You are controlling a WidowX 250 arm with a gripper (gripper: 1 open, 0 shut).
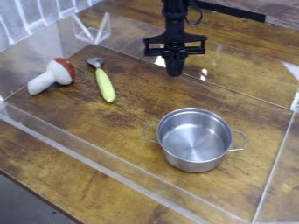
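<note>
The black gripper (173, 63) hangs at the top centre of the camera view, above the back of the wooden table, apart from the objects; whether its fingers are open or shut is hard to make out. A steel pot (193, 144) with two handles stands at the lower right, empty. A small silver utensil with a yellow-green handle (105, 86) lies left of centre. A white toy with a reddish-brown top (49, 77), like a mushroom, lies at the far left.
Clear plastic walls border the work area on the wooden table (111, 153). The middle of the table, between the utensil and the pot, is bare, as is the lower left.
</note>
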